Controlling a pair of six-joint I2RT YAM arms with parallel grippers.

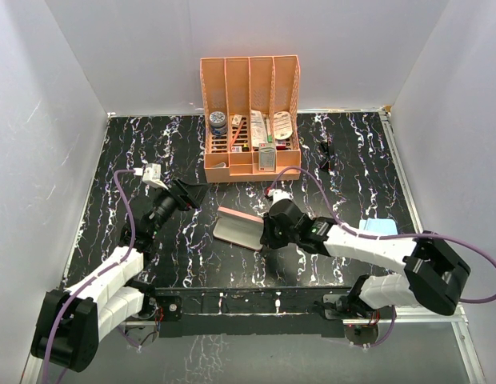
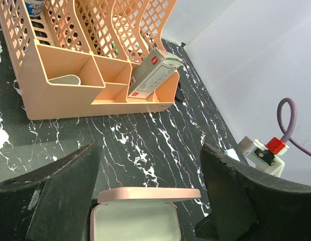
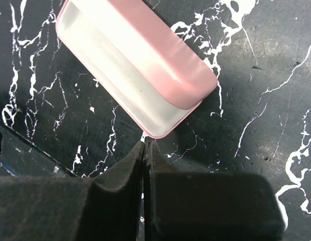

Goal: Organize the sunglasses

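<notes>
A pink case lies near the middle of the table, its lid raised part way over a pale interior. The part of that interior showing in the right wrist view is empty. My right gripper is shut with nothing between its fingers, its tips just off one rounded corner of the case. To the left and behind the case, my left gripper stands open and empty. A dark object, perhaps the sunglasses, rests right of the organizer; it shows only partly in the left wrist view.
An orange organizer stands at the back, holding a can, a box and several small items. A light blue cloth lies at the right, partly behind the right arm. Bare table surrounds the case's front and left.
</notes>
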